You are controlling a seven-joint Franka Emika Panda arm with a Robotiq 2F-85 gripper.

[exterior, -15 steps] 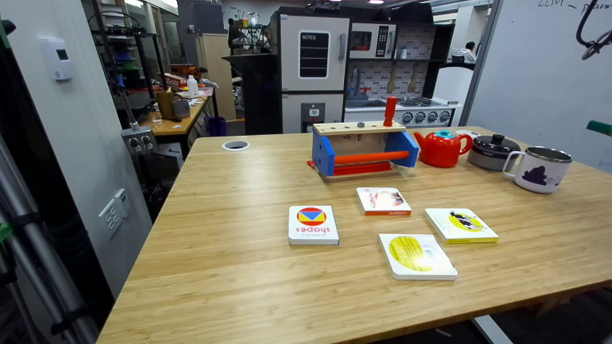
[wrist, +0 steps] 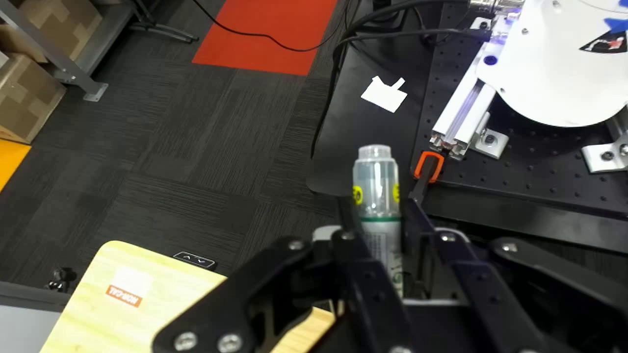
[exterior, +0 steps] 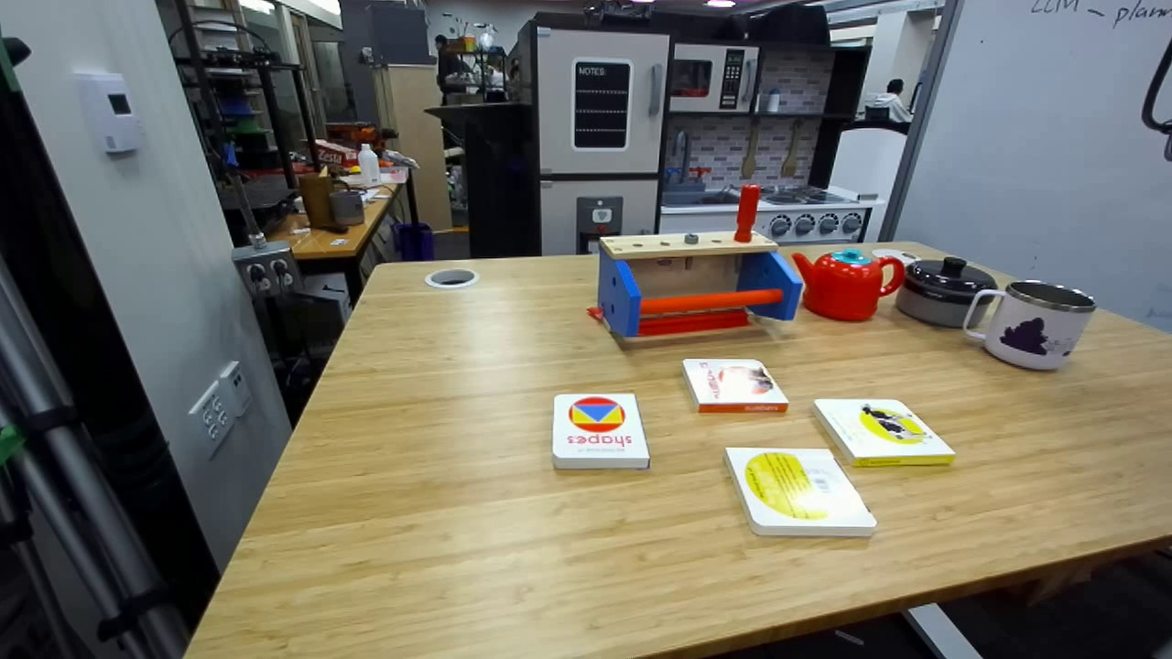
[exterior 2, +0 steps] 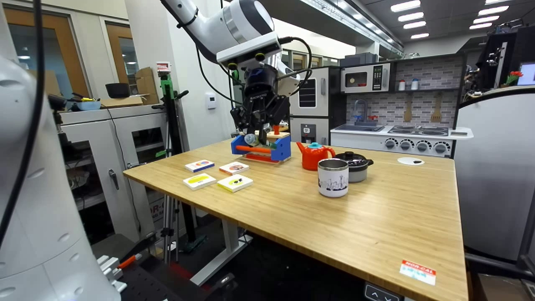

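My gripper is shut on a slim marker-like tube [wrist: 377, 185] with a clear cap, a green ring and a pale body. In the wrist view the cap end sticks out past the fingers, while part of the body is hidden between them. From exterior view 2, the gripper [exterior 2: 256, 139] appears high at the far side of the table, its fingers overlapping the blue and red toy workbench [exterior 2: 281, 149]. Whether they touch that toy cannot be told. Exterior view 1 does not show the gripper.
Several small board books, including a shapes book [exterior: 600, 432], lie on the table. A red teapot [exterior: 846, 287], a black-lidded pot [exterior: 947, 293] and a white mug [exterior: 1033, 326] stand together. The table's left side in exterior view 1 is clear.
A dark green tip at the right edge of exterior view 1 has left the picture. The black cable at upper right has shifted down and right. Objects on the table have stayed put.
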